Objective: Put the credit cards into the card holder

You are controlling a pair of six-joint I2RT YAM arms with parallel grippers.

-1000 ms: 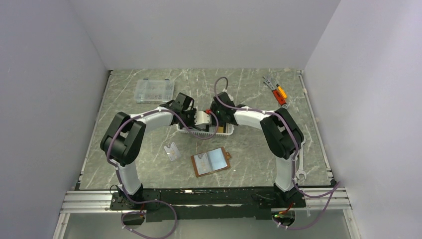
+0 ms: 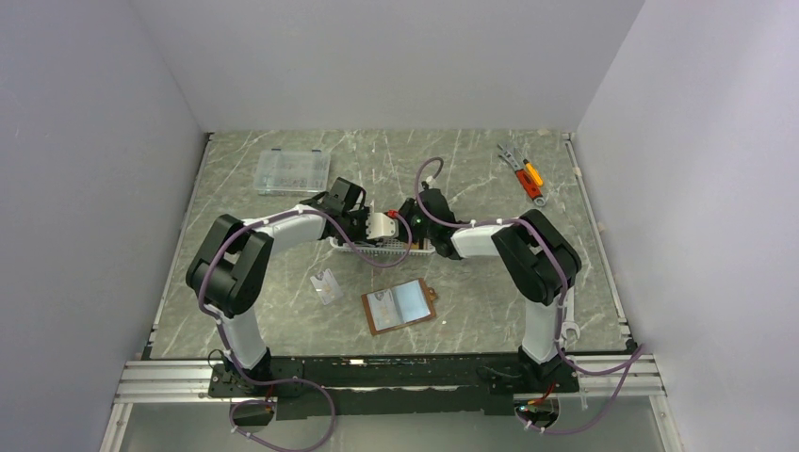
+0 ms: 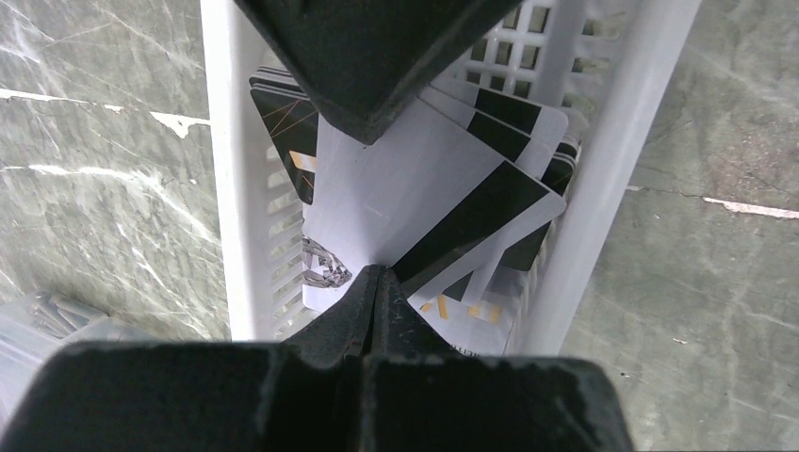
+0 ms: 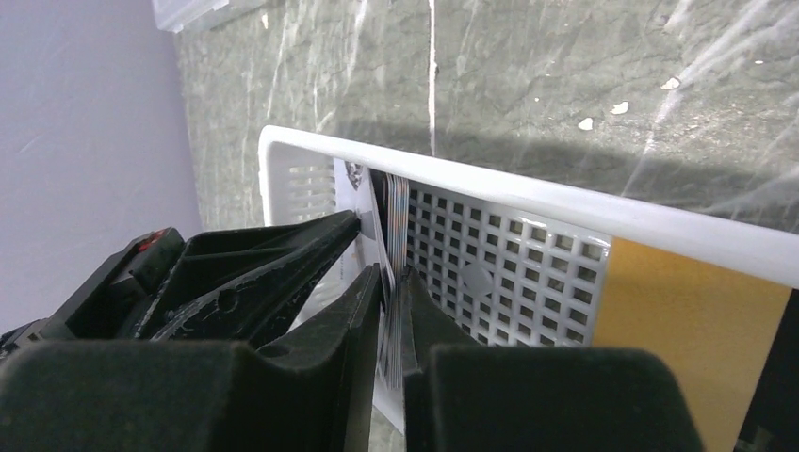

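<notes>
Both grippers meet over a white plastic basket (image 3: 598,231) in the middle of the table. My left gripper is shut, its tips against a stack of cards (image 3: 433,160) lying inside the basket; nothing clearly shows between its fingers. In the right wrist view my right gripper has its fingertips at the edge-on card stack (image 4: 396,207); whether it grips them is unclear. A yellow card (image 4: 688,320) lies at the basket's other end. A brown card holder (image 2: 426,295) with cards lies at the front, and a loose pale card packet (image 2: 326,286) sits left of it.
A clear plastic case (image 2: 292,171) is at the back left. Pliers (image 2: 523,184) and a yellow-handled tool (image 2: 532,174) lie at the back right, a wrench (image 2: 570,320) at the right front. The front left of the table is mostly clear.
Over the last second my right gripper and arm have shifted slightly toward the front and right, and the basket has moved slightly left. The left arm has barely moved.
</notes>
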